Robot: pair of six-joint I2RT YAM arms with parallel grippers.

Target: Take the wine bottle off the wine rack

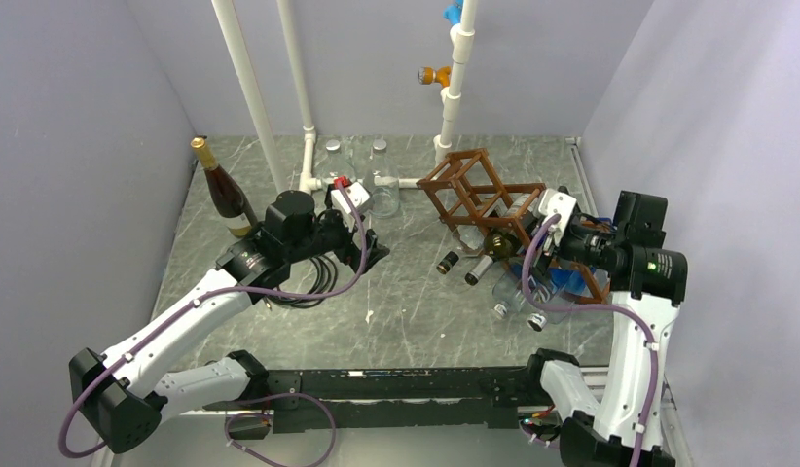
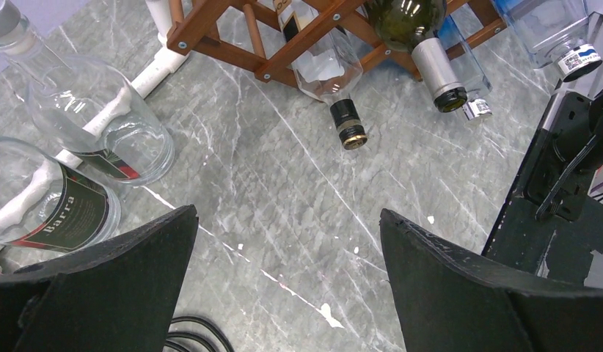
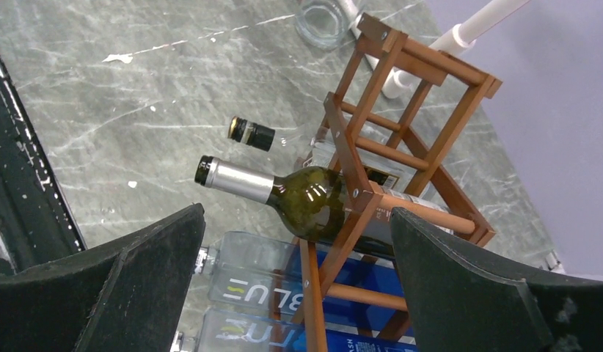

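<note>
A wooden wine rack point(image 1: 466, 196) stands at the right of the table, several bottles lying in it with their necks toward the front. The green wine bottle lies in the rack, its silver-and-black neck sticking out; the left wrist view shows this neck point(image 2: 439, 72) too. Over the rack my right gripper is open, the green bottle and rack below between its fingers, not gripped. My left gripper hangs open above bare table in the middle, nothing between its fingers. In the top view the right arm partly covers the rack.
Two clear bottles point(image 1: 385, 185) stand at the back by white pipes point(image 1: 309, 151). A brown bottle with a gold top point(image 1: 224, 190) stands at the left. A coiled black cable point(image 1: 321, 282) lies under the left arm. Front middle of the table is clear.
</note>
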